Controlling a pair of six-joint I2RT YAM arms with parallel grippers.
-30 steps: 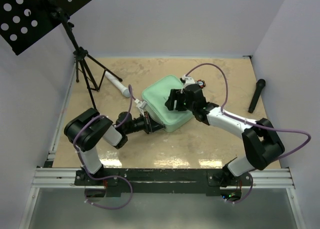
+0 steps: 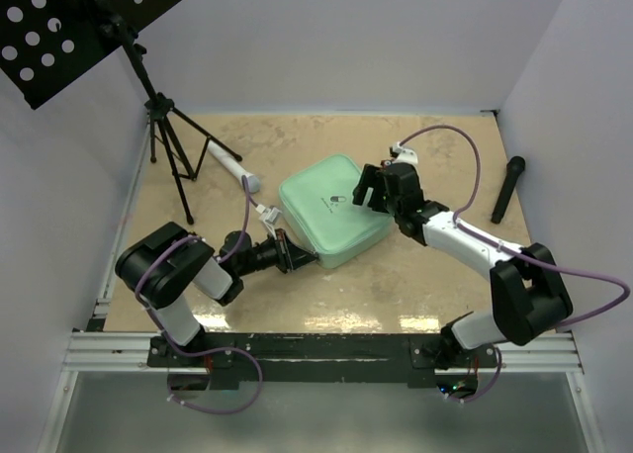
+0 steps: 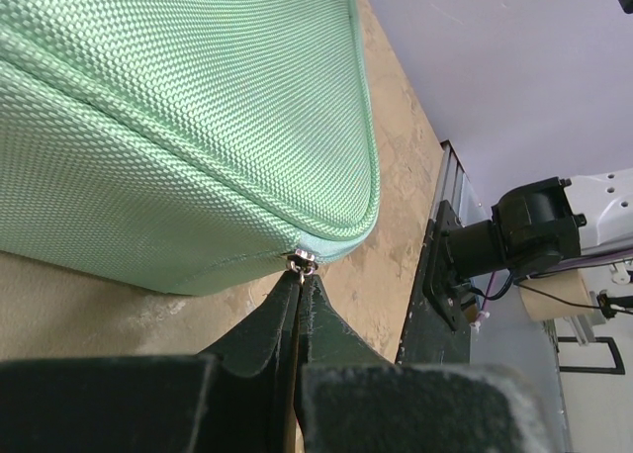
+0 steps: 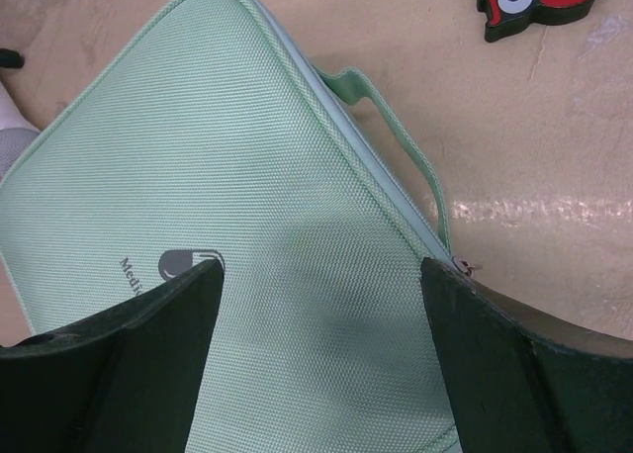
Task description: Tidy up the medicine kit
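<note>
The mint-green medicine bag [image 2: 315, 188] lies flat in the middle of the table, lid down over its front edge. In the left wrist view my left gripper is shut on a small metal zipper pull [image 3: 303, 261] at the bag's near corner. My right gripper stands open over the bag's right side, its fingers [image 4: 148, 349] apart with only the lid's surface below. A second metal pull [image 4: 465, 266] and a green fabric strap [image 4: 401, 132] show along that edge, close to the right finger. The bag's contents are hidden.
A red and black object with a printed eye [image 4: 534, 3] lies on the table beyond the strap. Near the right wall rests a black cylinder [image 2: 507, 190]. A white tube [image 2: 234, 166] and a black stand [image 2: 163, 107] are at the left. The front right table is bare.
My right gripper has shifted right, from over the bag's printed label to its right edge.
</note>
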